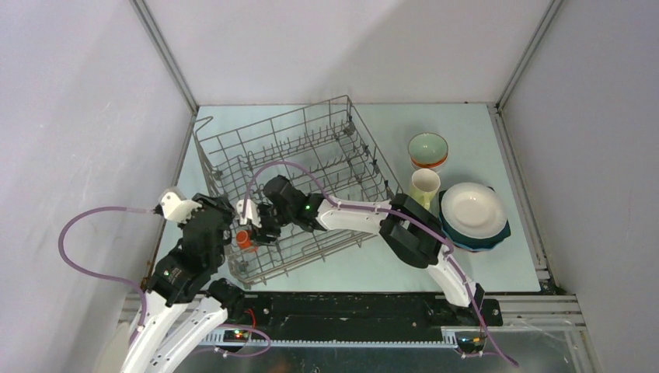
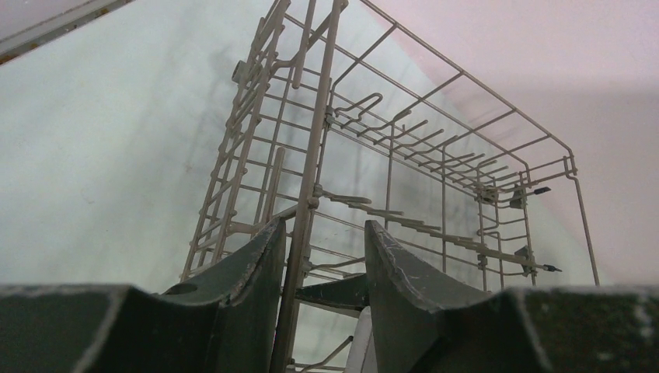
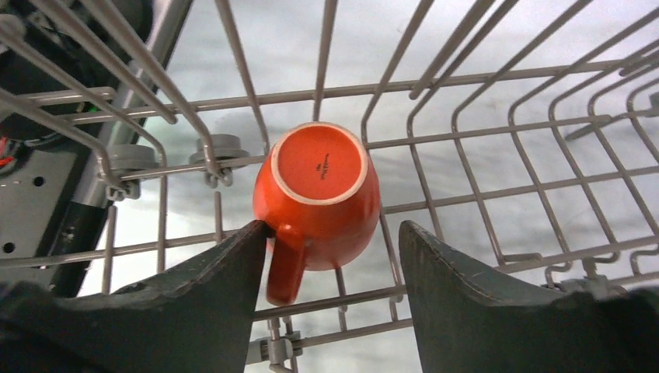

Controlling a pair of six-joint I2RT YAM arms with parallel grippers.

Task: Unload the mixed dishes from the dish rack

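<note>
An orange-red mug (image 3: 320,186) lies bottom-up in the near left corner of the wire dish rack (image 1: 346,105), its handle towards my right gripper. That gripper is open, one finger close to the handle and the other apart from the mug's right side. From above, the mug (image 1: 245,240) shows just left of the right gripper's fingers. At the rack's left end, my left gripper stands part open, with a rack rail passing between its fingers; whether they touch it, I cannot tell.
On the right lie stacked bowls (image 1: 427,148), a pale yellow cup (image 1: 424,185) and a white plate (image 1: 472,210) on a dark teal dish (image 1: 501,233). The rest of the rack looks empty. Its wires stand close around the mug.
</note>
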